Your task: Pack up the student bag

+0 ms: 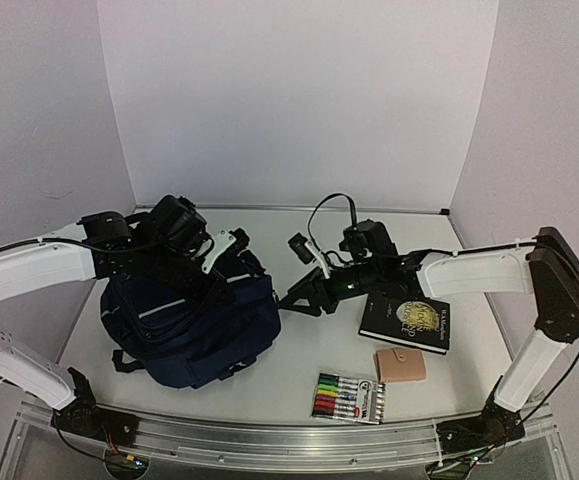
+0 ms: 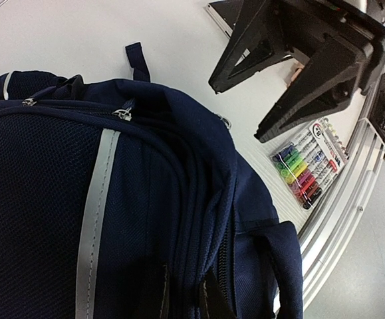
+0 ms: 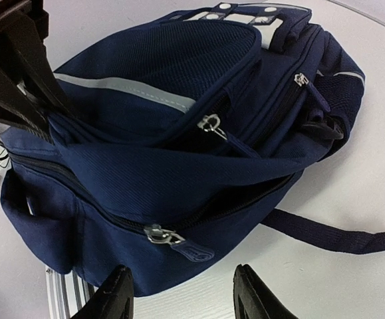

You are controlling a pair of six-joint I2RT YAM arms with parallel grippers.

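The navy backpack point(image 1: 194, 335) lies on the left side of the table. My left gripper is shut on a fold of its fabric, pulling it up near the zipper. The right wrist view shows a slightly parted zipper opening point(image 3: 229, 203) below that fold, with a metal zipper pull point(image 3: 162, 234) beside it. My right gripper stands open just right of the bag, nothing between its fingers. A black book point(image 1: 406, 322), partly hidden by my right arm, a pinkish wallet point(image 1: 400, 365) and a clear pack of coloured markers point(image 1: 349, 398) lie on the right half.
A loose navy strap point(image 3: 338, 232) trails from the bag across the white table. The table's metal front rail point(image 1: 289, 428) runs just below the markers. Bare table shows behind the arms and between bag and markers.
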